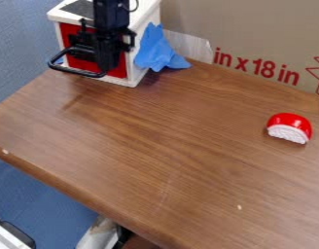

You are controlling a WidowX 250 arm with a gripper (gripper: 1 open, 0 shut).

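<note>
The black gripper (102, 49) is at the front of a white box with a red face (73, 34) at the back left of the wooden table (162, 146). A black loop-like frame (71, 71) juts out low to the left. The fingers are dark against dark, so their state is unclear. A blue cloth (162, 51) lies crumpled just right of the box. A red object with a white bristly underside (290, 126) sits at the right of the table.
A cardboard panel (260, 39) with red print stands along the back. The middle and front of the table are clear. Blue surface shows beyond the left edge.
</note>
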